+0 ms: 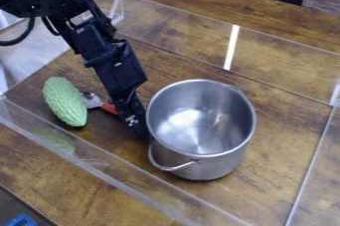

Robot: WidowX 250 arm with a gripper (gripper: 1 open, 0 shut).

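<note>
My black gripper is low at the left side of a steel pot, close against or beside its wall; its fingers are dark and hard to make out. A small red object with a light part lies beneath the gripper, partly hidden by it. A light green textured vegetable, resembling a bitter melon or corn toy, lies to the left of the red object.
Clear plastic walls border the wooden surface at the near left, the back and the right. A white strip runs across the back right. The wood behind the pot is clear. A blue item sits at the bottom left corner.
</note>
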